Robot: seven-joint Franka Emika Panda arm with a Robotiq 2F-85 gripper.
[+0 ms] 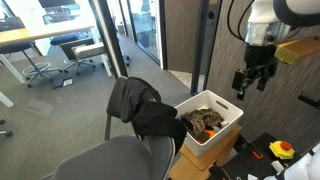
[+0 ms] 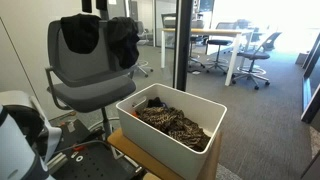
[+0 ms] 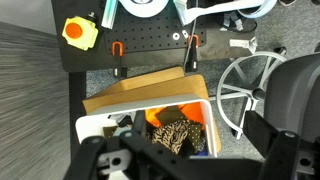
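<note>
In exterior view 1 my gripper point(image 1: 252, 92) hangs open and pointing down, high above the floor on the right, with nothing between its fingers. A white bin point(image 1: 225, 126) stands below it to the left. Inside lies a brown and black patterned cloth point(image 2: 178, 124), with orange and dark items partly hidden beside it in the wrist view. A black cloth point(image 1: 137, 98) is draped over the backrest of a grey chair point(image 1: 110, 160). In the wrist view the dark gripper parts cover the lower part of the bin point(image 3: 150, 103).
The bin rests on a wooden surface point(image 3: 140, 91) beside the robot's dark perforated base plate point(image 3: 150, 45). A yellow and red object point(image 3: 80, 32) sits on that plate. Cables and a chair's wheeled base point(image 3: 243, 85) are nearby. Desks and chairs stand farther back, with open carpet between.
</note>
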